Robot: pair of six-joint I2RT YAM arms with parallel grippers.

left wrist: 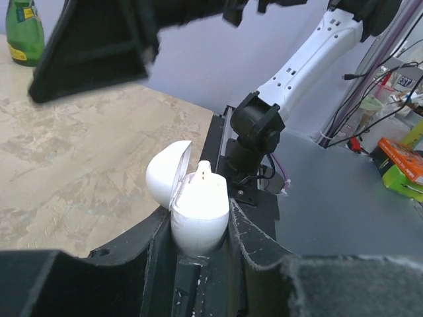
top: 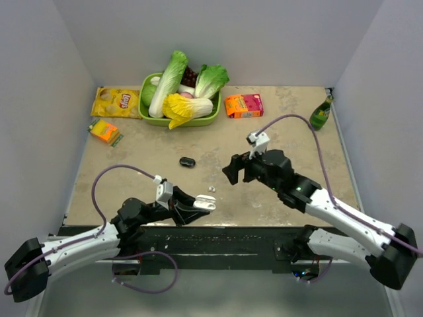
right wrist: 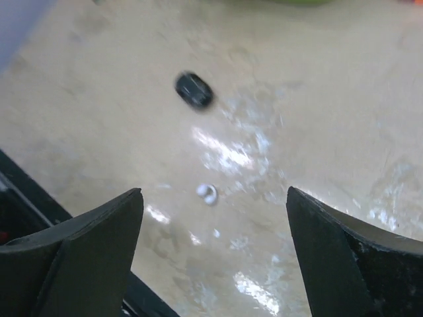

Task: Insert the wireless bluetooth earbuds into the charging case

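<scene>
The white charging case (left wrist: 200,210) is pinched in my left gripper (top: 197,210), its lid (left wrist: 168,173) raised. A short white nub stands up at the case's top; I cannot tell whether it is an earbud. On the table, a small white earbud (right wrist: 207,193) lies with a rounded end and a short stem, although the top view shows two tiny white spots there. Over that area hangs my right gripper (top: 236,174), with its fingers (right wrist: 99,231) spread and nothing between them. The earbud appears below the gap, apart from both fingers.
Farther back on the table lies a small black object (top: 188,162). A green basket (top: 153,121) of vegetables, an orange box (top: 243,105), snack packs and a green bottle (top: 320,113) stand toward the edges. Bare tabletop surrounds the earbud.
</scene>
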